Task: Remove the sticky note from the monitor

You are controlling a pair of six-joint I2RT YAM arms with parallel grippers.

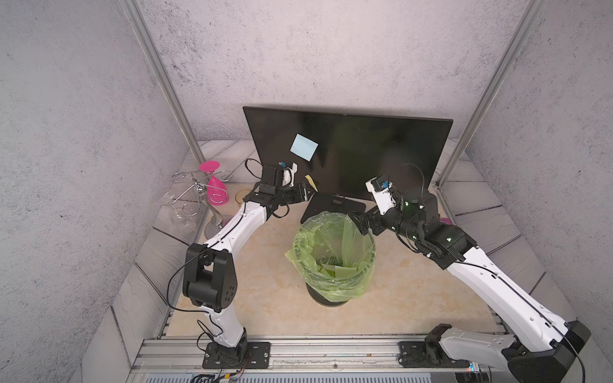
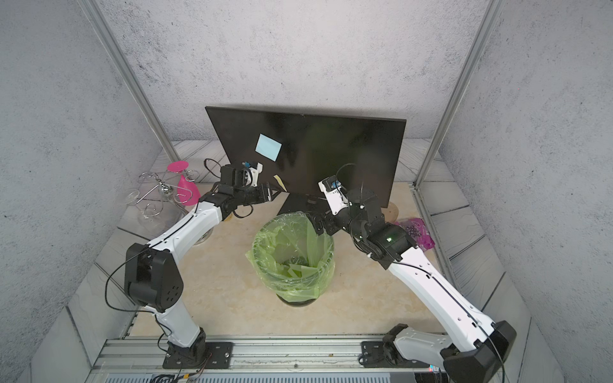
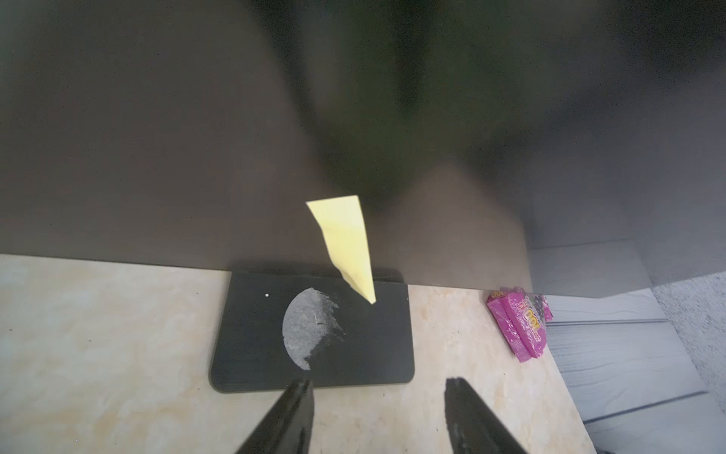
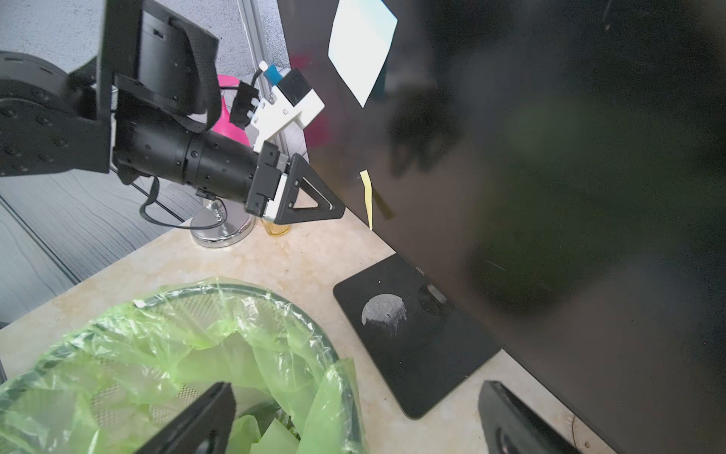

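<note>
A curled yellow sticky note (image 3: 346,243) shows in front of the lower part of the dark monitor (image 1: 376,153); whether its top edge touches the screen I cannot tell. Higher on the screen a pale blue sticky note (image 1: 304,147) lies flat. My left gripper (image 1: 309,192) is just beside the yellow note. In the left wrist view its fingers (image 3: 291,420) are apart with nothing between them, and the note appears beyond their tips. My right gripper (image 1: 365,224) stands open and empty at the bin's rim. The green-lined bin (image 1: 300,239) has green and pale pieces inside.
The black monitor base (image 3: 249,333) lies behind the bin. At the left are a metal rack (image 1: 194,188) and a pink object (image 1: 217,189). A purple packet (image 2: 416,233) rests at the far right. The table (image 1: 255,293) is clear around the bin's front.
</note>
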